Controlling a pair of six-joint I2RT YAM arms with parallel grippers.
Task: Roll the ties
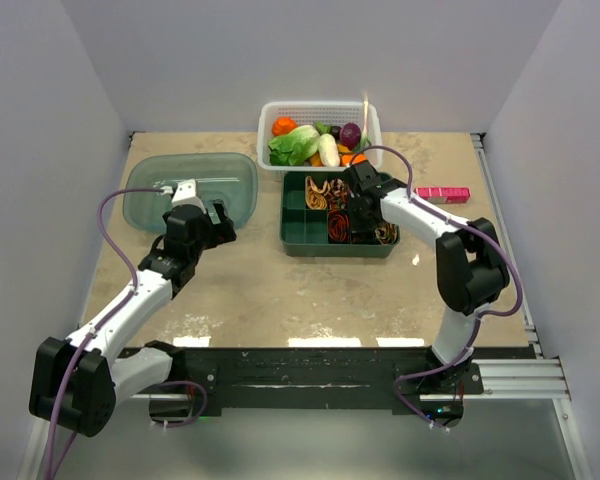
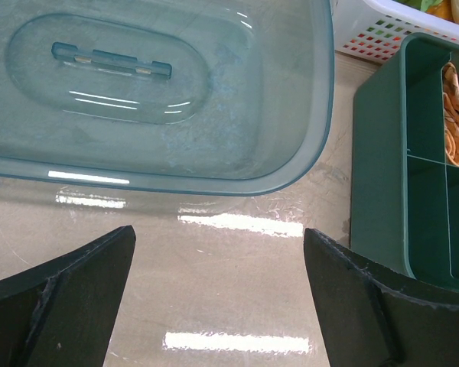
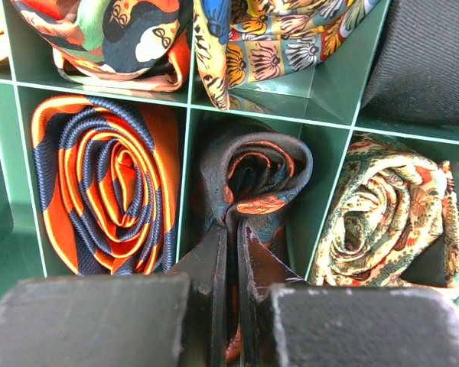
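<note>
A green divided box point(image 1: 305, 245) holds rolled ties. In the right wrist view an orange-and-navy tie point(image 3: 107, 176) and a cream floral tie point(image 3: 367, 214) flank a dark paisley tie point(image 3: 256, 164) in the middle compartment. My right gripper is shut on that dark tie, inside the compartment. Patterned ties point(image 3: 122, 38) fill compartments behind. My left gripper stands open over the table beside the empty translucent tray point(image 2: 283, 168), with nothing between its fingers.
A white basket of vegetables point(image 1: 270, 115) stands behind the box. A pink packet point(image 1: 445, 194) lies to its right. The table's front middle point(image 1: 300, 300) is clear.
</note>
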